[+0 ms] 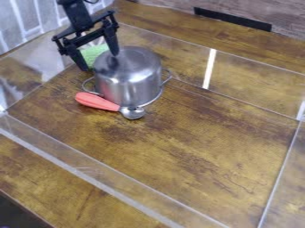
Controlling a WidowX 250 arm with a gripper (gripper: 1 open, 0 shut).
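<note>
A steel pot (131, 78) stands upside down on the wooden table at the upper left of the camera view. My black gripper (93, 53) is open just left of and above the pot's top, over a green object (93, 61) that is partly hidden behind it. A utensil with a red handle (98, 101) and a silver round head (132, 112) lies in front of the pot.
The wooden table (191, 160) is clear to the right and in front. Pale tape lines cross it, and a clear, glossy strip runs along the left side.
</note>
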